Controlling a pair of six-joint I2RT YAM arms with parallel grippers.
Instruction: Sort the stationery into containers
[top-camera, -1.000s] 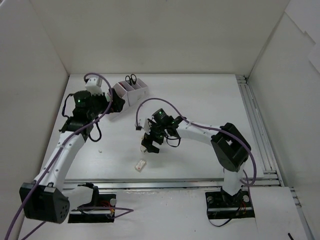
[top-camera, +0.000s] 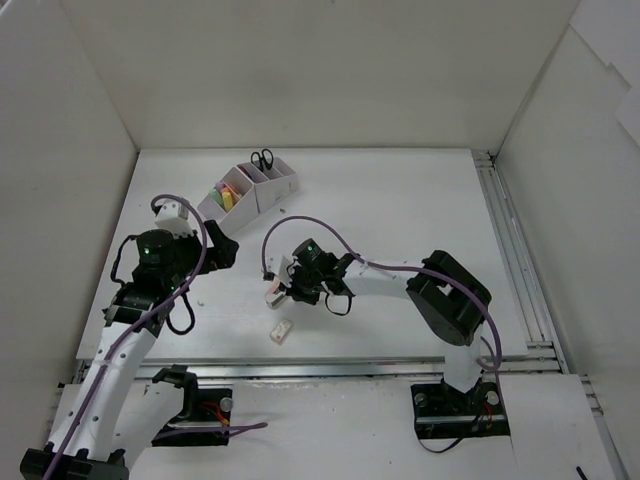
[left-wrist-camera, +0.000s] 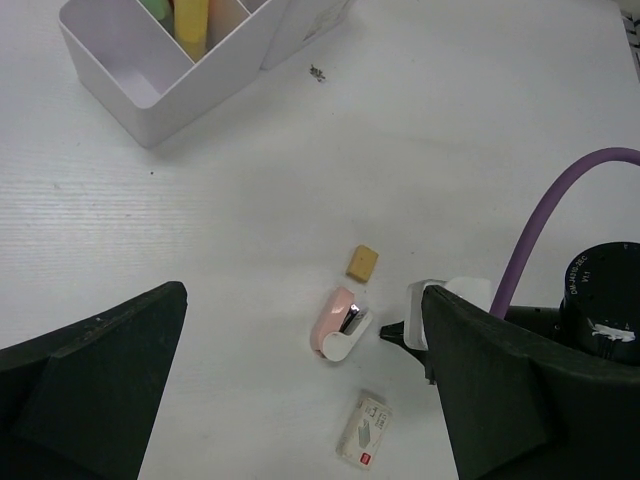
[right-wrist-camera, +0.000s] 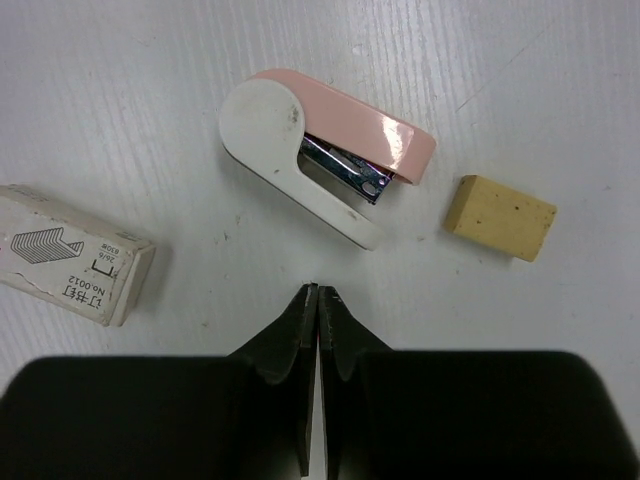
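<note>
A pink and white stapler lies on the table in the right wrist view, just beyond the fingertips of my right gripper. Those fingers are pressed together with nothing between them. The stapler is whole and outside them. To its right rests a yellowish block; to its left, a small staple box. My left gripper is wide open and empty, above the table; from its view the stapler, block and staple box show between its fingers.
Joined grey containers stand at the back left, with coloured pieces in one and black-handled scissors upright in another. The table's right side is clear. My right arm reaches across the middle.
My right gripper, open around the stapler about a second ago, has come shut, and the stapler now sits ahead of the fingertips. The left arm drew back from the containers.
</note>
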